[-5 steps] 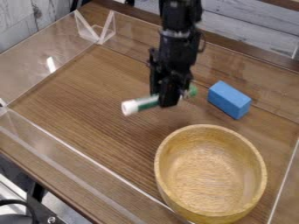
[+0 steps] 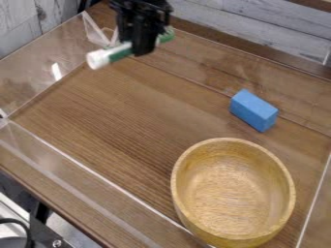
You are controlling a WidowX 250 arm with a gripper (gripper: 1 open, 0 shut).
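My black gripper is high at the top middle of the view, blurred, shut on a pale white-green cylindrical object that sticks out to its lower left. The exact fingertips are hard to make out.
A blue block lies on the wooden surface at right. An empty tan round wooden bowl sits at the lower right. The middle and left of the wooden floor are clear, with clear plastic walls along the left.
My gripper has moved up and to the left, away from the middle, carrying the pale object with it. The blue block and bowl have not moved.
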